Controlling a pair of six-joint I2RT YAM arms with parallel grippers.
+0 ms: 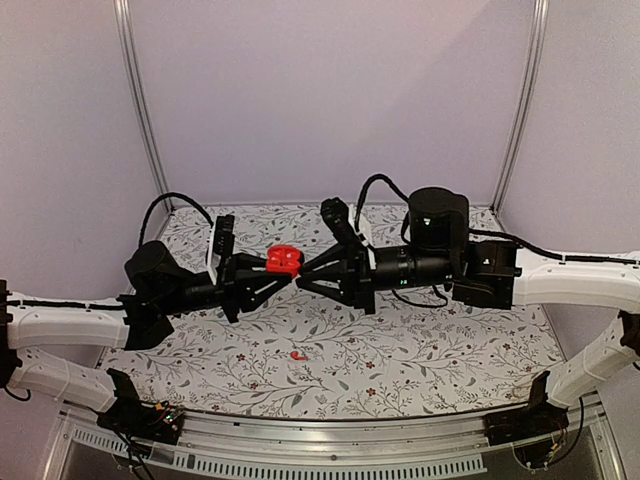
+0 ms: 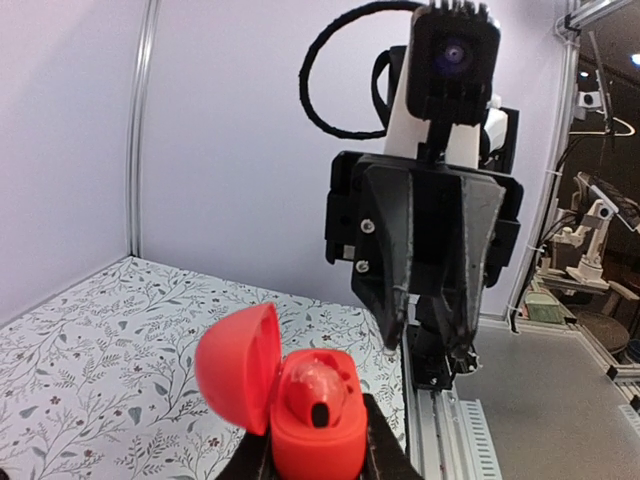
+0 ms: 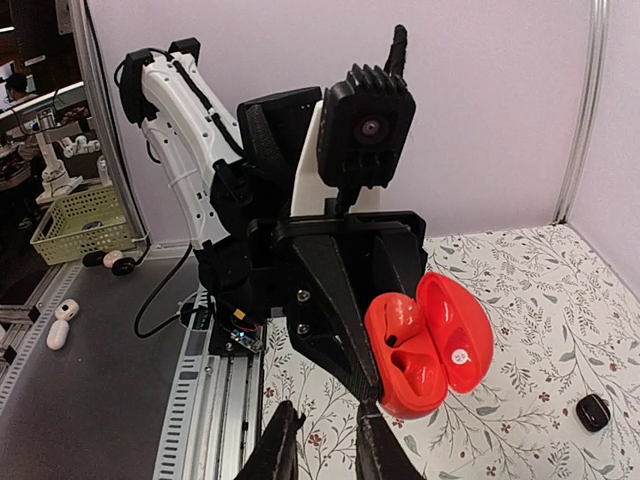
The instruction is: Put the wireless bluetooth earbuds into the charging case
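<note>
The red charging case [image 1: 283,258], lid raised, hangs above the mat in my left gripper [image 1: 270,277], which is shut on it. In the left wrist view the case [image 2: 318,440] shows a red earbud [image 2: 318,385] in one part; in the right wrist view the case [image 3: 410,380] shows an earbud beside an empty hollow. My right gripper [image 1: 303,278] faces the case from the right, part open, with nothing seen between its fingers. A small red piece [image 1: 298,355], apparently an earbud, lies on the mat below.
The patterned mat [image 1: 440,370] is largely clear. A small black object [image 3: 593,412] lies on it in the right wrist view. The frame rail [image 1: 320,460] runs along the front edge.
</note>
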